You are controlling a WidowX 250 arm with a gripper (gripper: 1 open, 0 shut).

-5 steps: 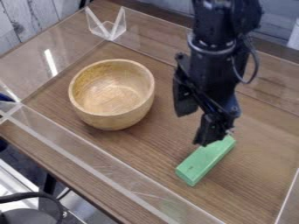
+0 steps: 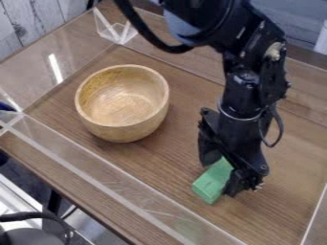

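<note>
A black robot arm reaches down from the top centre to its gripper (image 2: 232, 159), which is low over a green object (image 2: 208, 189) on the wooden table at lower middle right. The gripper's fingers are around the upper right part of the green object and cover it partly. Whether they are closed on it I cannot tell.
A round tan bowl (image 2: 122, 101) stands to the left of the arm. The wooden table (image 2: 128, 191) is otherwise largely clear, with its edge at lower left. Pale items lie at the right edge.
The gripper has moved down onto the green object, which it now partly covers. The bowl has stayed in place.
</note>
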